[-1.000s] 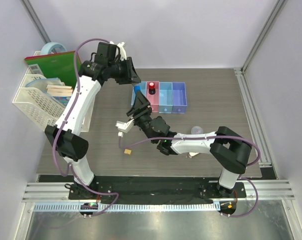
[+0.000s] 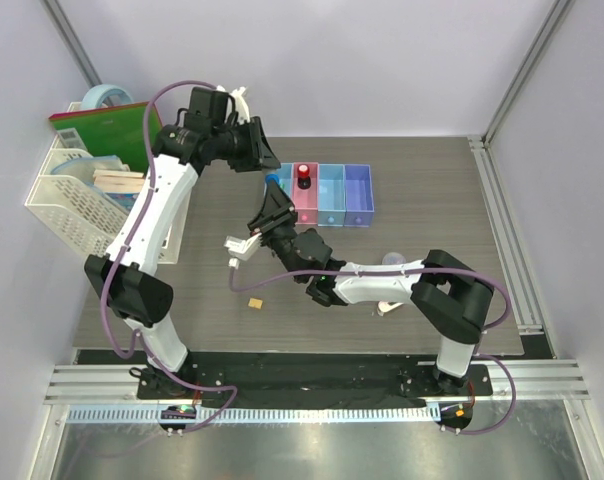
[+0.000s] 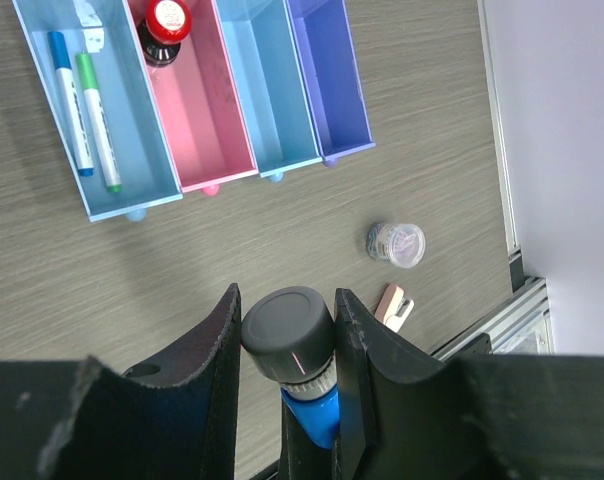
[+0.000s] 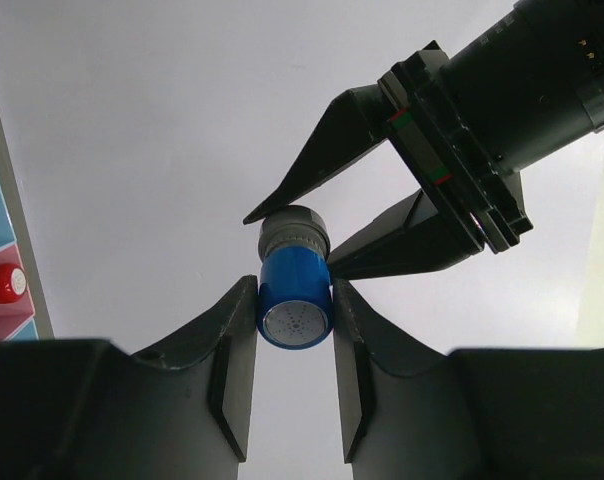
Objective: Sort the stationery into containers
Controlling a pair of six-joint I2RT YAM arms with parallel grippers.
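A blue bottle with a dark cap [image 4: 294,295] is held roughly level between the arms; my right gripper is shut on it. My left gripper is at the cap end [image 3: 287,325], its fingers either side; whether they grip is unclear. In the left wrist view, a blue box [image 3: 132,170] holds blue and green markers [image 3: 98,130], and a pink box [image 3: 207,140] holds a red-capped bottle [image 3: 164,25]. Light-blue [image 3: 277,120] and purple [image 3: 337,110] boxes are beside them.
A clear jar [image 3: 397,243] and a small pale object [image 3: 390,305] lie on the table's right. An orange piece [image 2: 255,303] lies front left. A white basket [image 2: 67,210] with folders and books stands at the left.
My right gripper has moved slightly toward the back left. The left arm has shifted very slightly.
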